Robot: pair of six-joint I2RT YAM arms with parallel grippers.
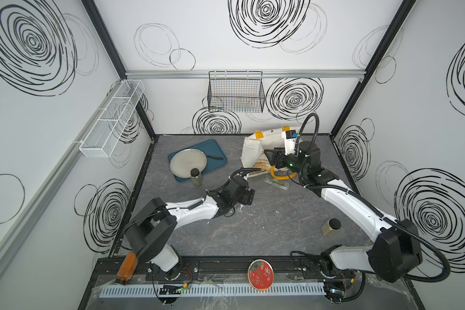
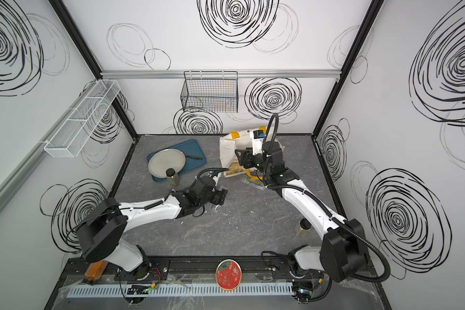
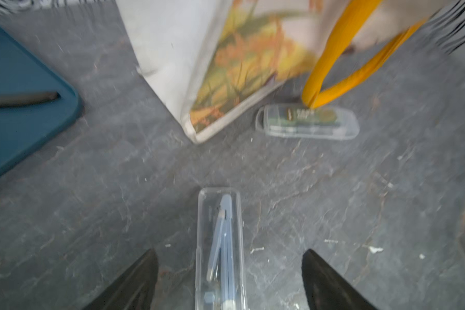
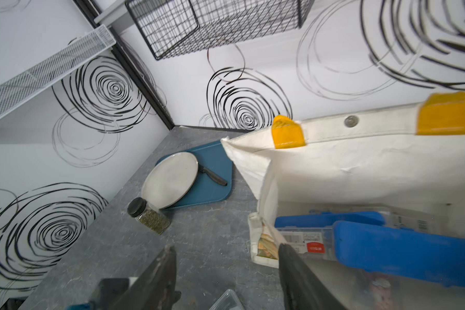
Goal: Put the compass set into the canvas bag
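A clear case holding blue compass-set tools [image 3: 219, 242] lies on the table, between the open fingers of my left gripper, which hangs above it, empty. The white canvas bag [image 3: 165, 62], with printed front and yellow handles, stands at the back, holding blue-lidded boxes [image 4: 403, 253]. My right gripper stands open and empty at the bag's opening. A second clear case [image 3: 307, 123] with green contents lies before the bag, under a yellow handle.
A blue tray [image 1: 216, 162] with a plate and a black-handled knife [image 1: 188, 163] is at back left, a spice jar [image 1: 195, 176] before it. Another jar [image 1: 331, 227] stands front right. A wire basket [image 1: 236, 93] hangs on the back wall. The front middle of the table is clear.
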